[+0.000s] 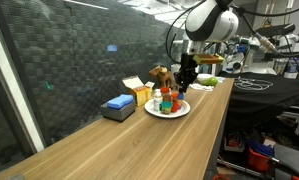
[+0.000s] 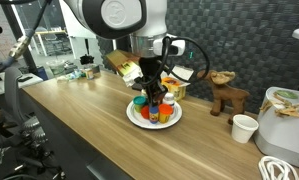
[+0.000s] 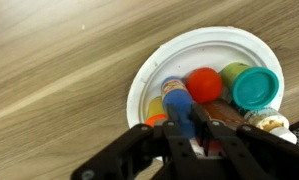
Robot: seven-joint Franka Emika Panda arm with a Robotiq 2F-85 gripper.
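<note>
A white round plate (image 3: 148, 72) holds several small coloured bottles and cups; it shows in all views. In the wrist view a small blue bottle (image 3: 175, 97) sits toward the plate's middle. My gripper is shut on it, its dark fingers covering the lower part. A red ball-like piece (image 3: 203, 84) and a green cup (image 3: 254, 88) are close beside the bottle. From the second exterior view, the gripper (image 2: 155, 98) points down over the plate; whether the bottle is clear of the plate cannot be told.
A yellow box (image 1: 141, 91) and a dark bin with a blue item (image 1: 119, 107) stand beyond the plate. A brown deer figure (image 2: 225, 91), a white cup (image 2: 244, 128) and a white rack (image 2: 286, 125) are on its other side. The wooden table (image 1: 119, 148) is bare in front.
</note>
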